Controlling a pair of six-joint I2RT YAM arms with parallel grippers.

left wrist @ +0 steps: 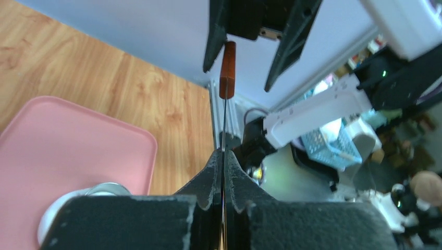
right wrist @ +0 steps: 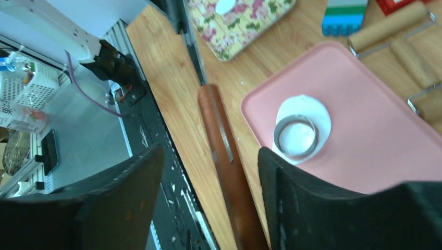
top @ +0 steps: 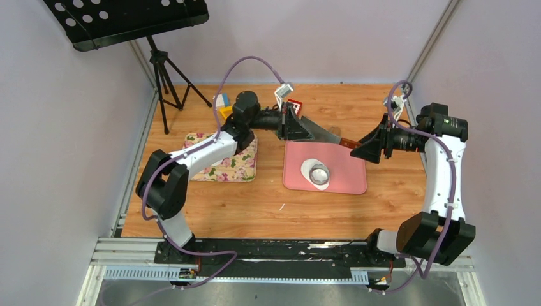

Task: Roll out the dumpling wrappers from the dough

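Observation:
A knife, its broad metal blade (top: pixel 325 132) toward my left and its brown wooden handle (top: pixel 349 143) toward my right, hangs above the board between both arms. My left gripper (top: pixel 310 132) is shut on the blade, seen edge-on in the left wrist view. Around the handle (right wrist: pixel 221 140), the fingers of my right gripper stand apart, with gaps visible on both sides. On the pink board (top: pixel 344 175) lies flat white dough (right wrist: pixel 320 117), a metal ring (right wrist: pixel 296 136) resting on it.
Rolling pins (right wrist: pixel 388 26) and a blue and green block (right wrist: pixel 343 18) lie behind the board. A floral board (top: pixel 242 167) sits at left. Bare wood stretches along the table's front.

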